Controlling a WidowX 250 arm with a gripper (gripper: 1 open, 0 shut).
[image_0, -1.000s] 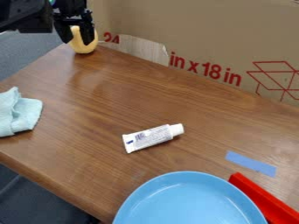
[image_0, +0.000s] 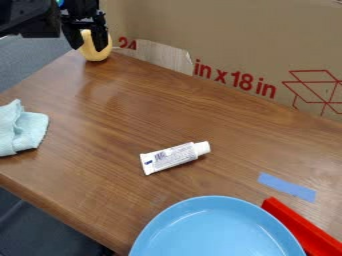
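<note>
My black gripper (image_0: 83, 30) is at the top left, over a yellow object (image_0: 96, 50) at the back corner of the wooden table (image_0: 134, 120); its fingertips are too dark and small to read clearly. A white tube (image_0: 175, 156) lies near the middle. A light blue plate (image_0: 214, 238) is at the bottom, a red object (image_0: 303, 228) to its right, and a pale cyan cloth (image_0: 16, 130) on the left edge.
A cardboard box wall (image_0: 241, 40) stands along the back. A blue strip (image_0: 286, 187) lies on the right. The middle-left of the table is clear; beyond its left edge is a dark drop.
</note>
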